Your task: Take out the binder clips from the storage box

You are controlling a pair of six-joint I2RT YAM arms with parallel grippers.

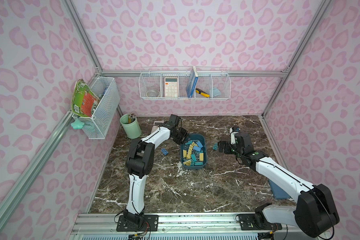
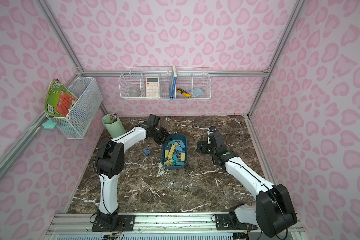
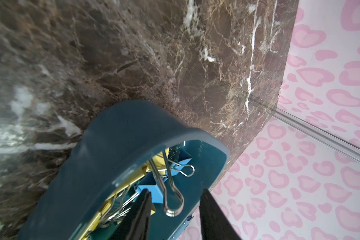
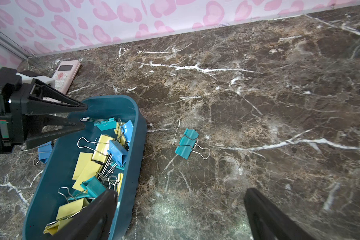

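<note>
The dark blue storage box (image 1: 181, 155) stands mid-table, holding several yellow, teal and blue binder clips. At its back left rim, my left gripper points in, part open. The wire handle (image 3: 174, 206) of a clip shows between its fingertips, not gripped. One teal clip (image 4: 106, 125) is dropping into the box just ahead of those fingertips. Right of the box, my right gripper is open and empty above the table. A teal clip (image 4: 186, 143) lies on the table there, and a blue clip (image 1: 164, 151) lies left of the box.
A pink calculator (image 4: 66, 72) lies behind the left gripper. The green pen cup (image 1: 131, 126) stands at the back left, and a blue flat item (image 1: 278, 190) lies at the right edge. Front table area is clear.
</note>
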